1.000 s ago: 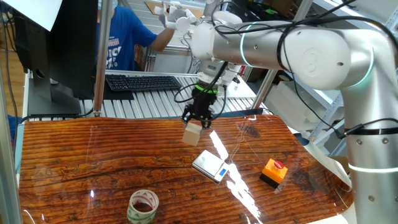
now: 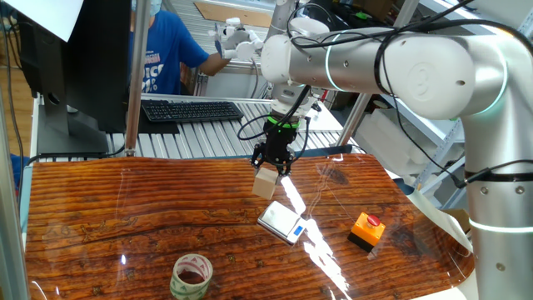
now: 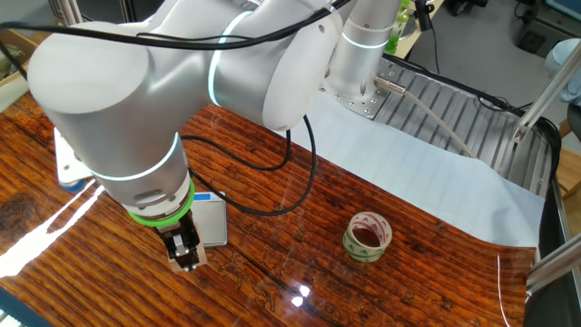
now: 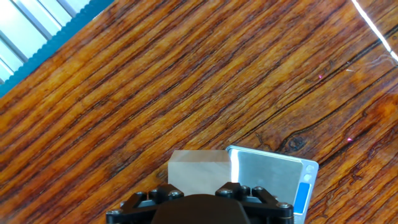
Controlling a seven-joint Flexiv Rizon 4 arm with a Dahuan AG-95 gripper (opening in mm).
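Observation:
A pale, light-wood block hangs at the tip of my gripper, which is shut on it. In the wrist view the block sticks out beyond the dark fingers at the bottom edge; their grip on its sides is partly hidden. Right beside it lies a small silver scale with a blue display, its plate bare. From the second exterior side, the block shows partly behind the gripper, to the near side of the scale. Whether the block touches the table cannot be told.
A roll of tape stands near the table's front edge. An orange box with a red button sits to the right. Bare wooden tabletop stretches to the left. Behind the table are a keyboard and a person in blue.
Compared with a second ago, my gripper and the block have shifted slightly right, toward the scale, and a little lower in the picture. Over the last second they have moved only slightly.

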